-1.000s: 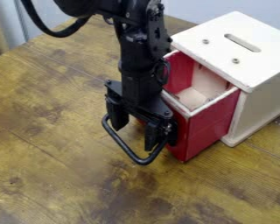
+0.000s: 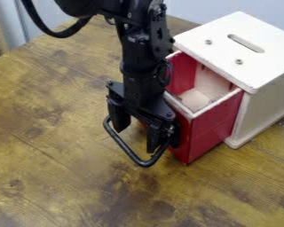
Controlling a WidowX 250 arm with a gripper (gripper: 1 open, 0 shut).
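My black gripper (image 2: 142, 129) hangs low at the centre of the camera view, in front of a red-sided drawer (image 2: 209, 131) that stands pulled out from a white wooden cabinet (image 2: 245, 44). The gripper is close against the drawer's left front, and I cannot tell whether they touch or whether its fingers are open or shut. The drawer's white inside holds a pale object (image 2: 195, 99), too indistinct to name. Part of the drawer is hidden behind my arm.
The wooden table (image 2: 56, 160) is bare on the left and in the foreground. A pale wall runs along the back, behind the cabinet.
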